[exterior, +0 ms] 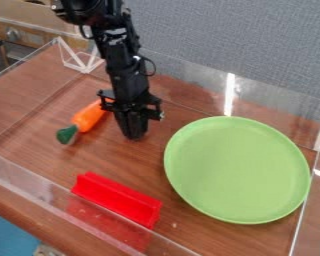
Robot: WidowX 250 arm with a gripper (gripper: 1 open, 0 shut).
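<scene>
An orange toy carrot [87,117] with a green top lies on the wooden tray floor, pointing toward the lower left. Just to its right, my black gripper [133,128] is down near the floor, shut, with nothing seen between its fingers. A large green plate [238,170] lies to the right, and a red block [117,198] lies in the lower left foreground.
Clear acrylic walls [29,185] edge the tray, with white brackets [80,58] at the back left and right. The floor left of the carrot is clear.
</scene>
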